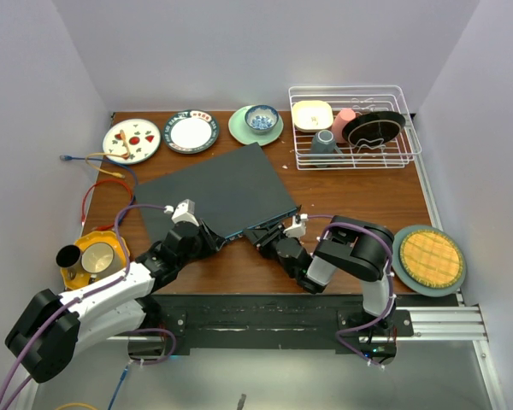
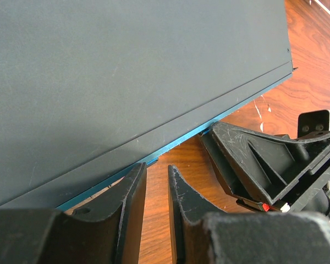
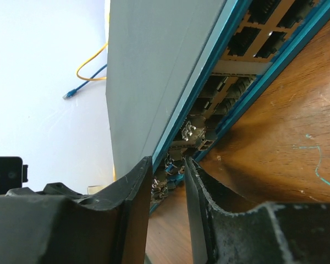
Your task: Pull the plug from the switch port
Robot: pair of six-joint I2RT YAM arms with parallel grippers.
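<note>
A dark grey switch [image 1: 209, 188] lies on the wooden table, its blue-trimmed port face [image 3: 247, 38] toward the front right. My left gripper [image 1: 216, 243] is at that edge, near its left part; in the left wrist view its fingertips [image 2: 157, 175] are close together at the blue rim, and I cannot see what is between them. My right gripper [image 1: 258, 235] is at the same front edge, farther right, its fingertips [image 3: 168, 165] somewhat apart over the row of ports, where small metal and blue parts show between them. I cannot make out the plug clearly.
Plates [image 1: 191, 131] and a bowl [image 1: 262, 119] stand along the back, a dish rack [image 1: 353, 162] at back right. A yellow tray with cups [image 1: 120, 265] is at left, loose cables beside it. A plate with a yellow centre [image 1: 429, 258] sits at right.
</note>
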